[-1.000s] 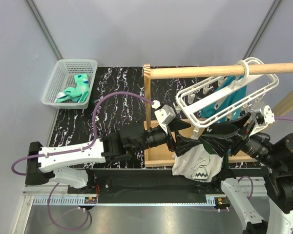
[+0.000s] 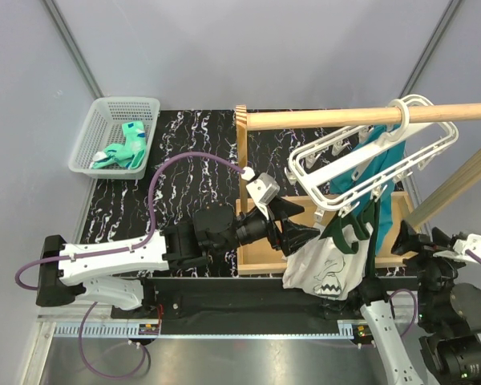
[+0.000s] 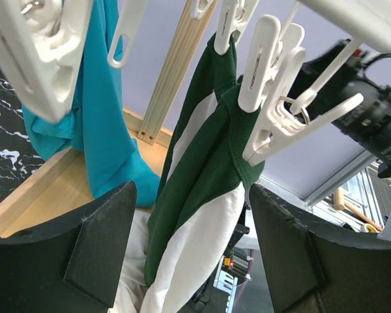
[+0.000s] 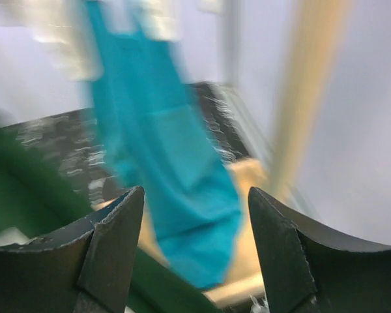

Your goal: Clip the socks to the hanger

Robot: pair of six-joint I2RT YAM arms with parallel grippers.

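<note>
The white clip hanger (image 2: 361, 160) hangs from a wooden bar, holding teal socks (image 3: 98, 130) and green-and-white socks (image 3: 202, 169) by its clips. A pale sock with a printed face (image 2: 321, 269) hangs low beneath. My left gripper (image 2: 301, 228) is just left of the green socks, fingers apart; in the left wrist view the green sock lies beyond the gap between them. My right gripper (image 2: 421, 245) stands open to the right of the socks, below the bar; its wrist view is blurred, showing green and teal cloth ahead.
A white basket (image 2: 84, 136) with mint-green socks stands at the back left. A wooden post (image 2: 457, 180) rises beside my right gripper. The black marble surface (image 2: 192, 144) between basket and frame is clear.
My right arm has swung down and right, away from the hanger's clips and the green sock, uncovering them. My left arm has barely moved.
</note>
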